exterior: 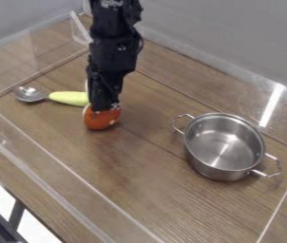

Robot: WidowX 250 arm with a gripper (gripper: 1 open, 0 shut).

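Note:
The black robot gripper [105,100] hangs from the top of the view, low over an orange round object [102,120], its fingertips at the object's upper part. Whether the fingers are closed on it is hard to tell. A pale yellow-green elongated object [68,98] lies just left of the gripper, partly behind it.
A metal spoon [29,94] lies at the left. A steel pot [222,146] with two handles stands on the right of the wooden surface [146,199]. Pale walls border the surface at back and left; the front middle is clear.

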